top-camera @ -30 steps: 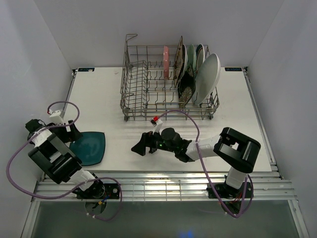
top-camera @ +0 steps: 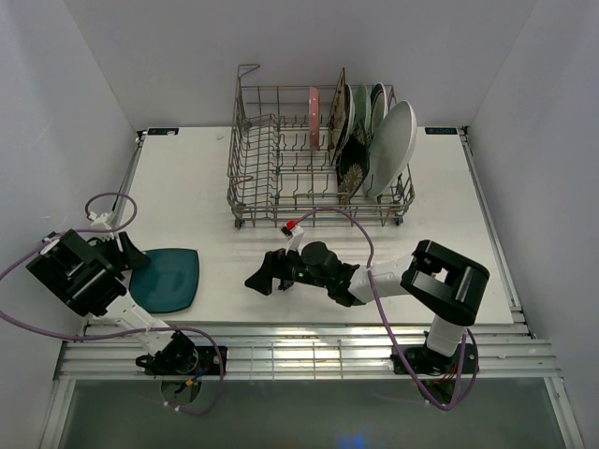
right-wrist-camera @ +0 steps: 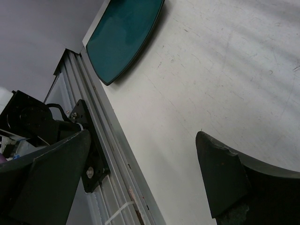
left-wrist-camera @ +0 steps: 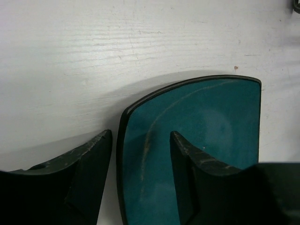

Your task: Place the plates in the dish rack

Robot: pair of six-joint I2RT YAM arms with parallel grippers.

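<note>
A teal square plate lies flat at the front left of the white table. My left gripper is at the plate's left edge, fingers partly apart, one outside the dark rim and one over the plate, the rim between them. My right gripper stands open at front centre, nothing between its fingers; the teal plate shows beyond it in the right wrist view. The wire dish rack at the back holds several plates upright in its right half, plus a pink one near the middle.
The rack's left half is empty. Bare table lies left of the rack and between the teal plate and my right gripper. A metal rail runs along the front edge, and walls stand at the sides and back.
My left arm has swung slightly leftward and its gripper has shifted at the plate's left edge. The right arm has barely moved. The plate is where it was.
</note>
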